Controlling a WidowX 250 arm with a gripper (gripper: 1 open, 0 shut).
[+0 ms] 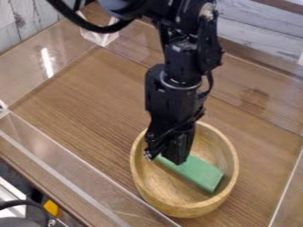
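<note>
A round wooden bowl (154,186) sits on the table at lower middle, holding a green rectangular block (197,174) that lies flat in it. My black gripper (160,152) reaches down from the top of the view, its tips at the bowl's left rear, just above or at the block's upper end. The tips are small and dark; whether anything is between them is hard to see.
The bare wooden table (83,97) is clear to the left and behind. A clear low wall (57,154) runs along the left front edge, and white boards (260,31) stand at the back.
</note>
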